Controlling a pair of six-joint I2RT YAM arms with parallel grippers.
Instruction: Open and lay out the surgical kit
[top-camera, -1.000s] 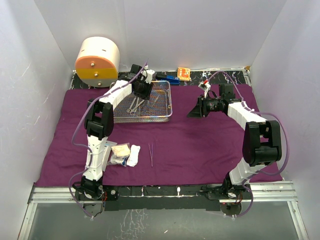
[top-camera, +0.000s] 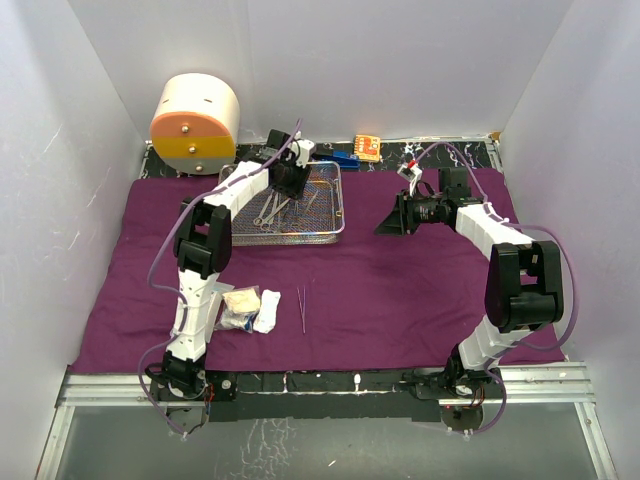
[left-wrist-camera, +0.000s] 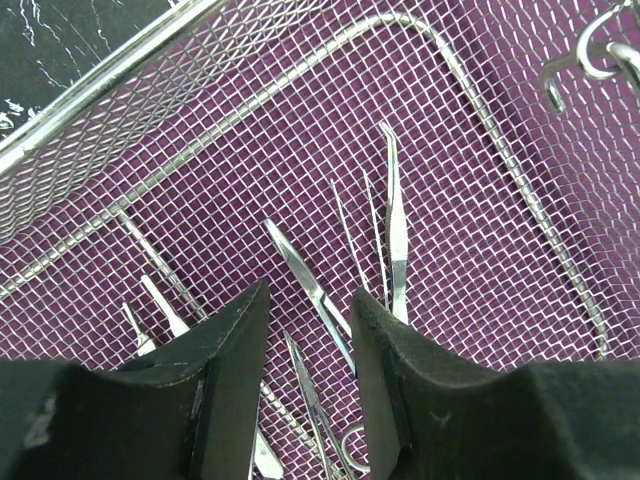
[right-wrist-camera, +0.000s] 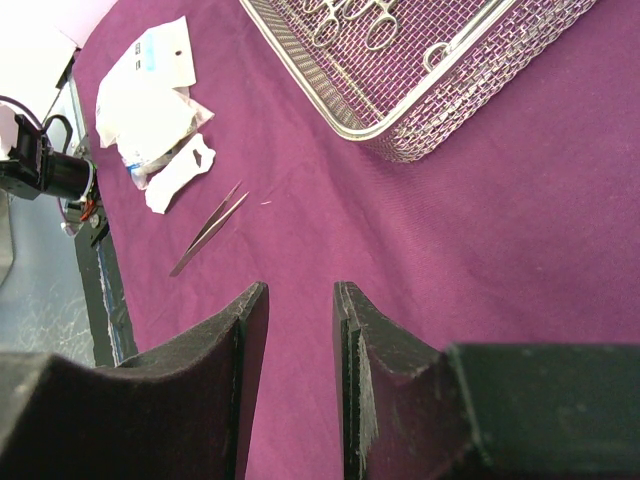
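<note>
A wire mesh tray (top-camera: 330, 237) sits at the back of the purple cloth, holding scissors (top-camera: 270, 213) and other slim steel instruments. Above its back part hangs my left gripper, open and empty. In the left wrist view a pair of steel tweezers (left-wrist-camera: 397, 235), two thin probes (left-wrist-camera: 349, 240) and a pointed instrument (left-wrist-camera: 290, 255) lie on the mesh just beyond the fingertips. My right gripper hovers over bare cloth to the right of the tray, its fingers apart with nothing between. Another pair of tweezers (top-camera: 303, 310) lies on the cloth in front.
Plastic-wrapped packets (top-camera: 238, 303) and a white item (top-camera: 267, 311) lie front left on the cloth. Behind the tray stand a wooden drum-shaped box (top-camera: 194, 125), a blue tray (top-camera: 345, 160) and an orange box (top-camera: 367, 148). Centre and right of the cloth (top-camera: 370, 300) are clear.
My left arm has shifted slightly to the right over the tray. The right arm and the things on the cloth look unmoved.
</note>
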